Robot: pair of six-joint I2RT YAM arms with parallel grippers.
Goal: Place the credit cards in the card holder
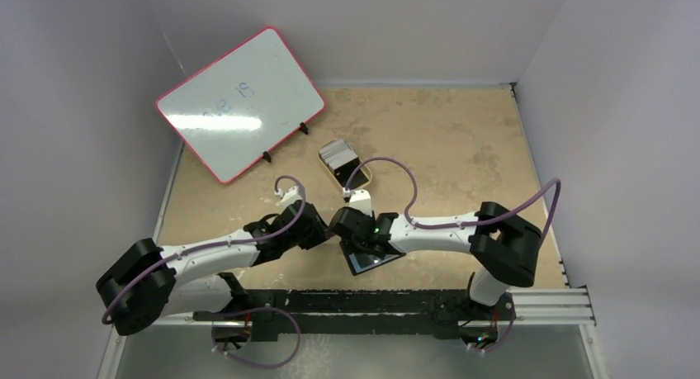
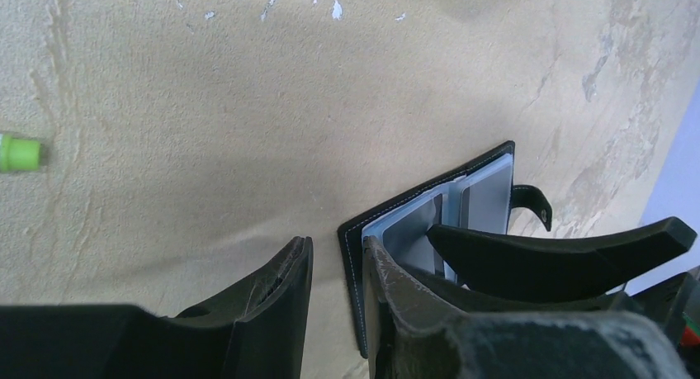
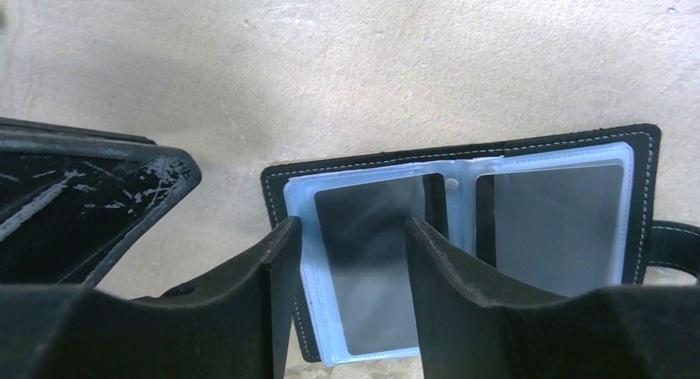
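The black card holder (image 3: 373, 263) lies open on the table at the front centre, its blue-edged sleeves and dark inserts showing in both wrist views and partly hidden under my right gripper in the top view. My right gripper is part open over the left sleeve, fingertips near its edge; whether anything is between them is unclear. My left gripper is part open just left of the holder, nothing visible between its fingers. A tan tray (image 1: 363, 181) behind the grippers holds a stack of pale cards (image 1: 334, 152).
A whiteboard (image 1: 239, 98) on stands takes the back left. A small green object (image 2: 21, 152) shows in the left wrist view. The back right of the table (image 1: 454, 139) is clear. Grey walls surround the table.
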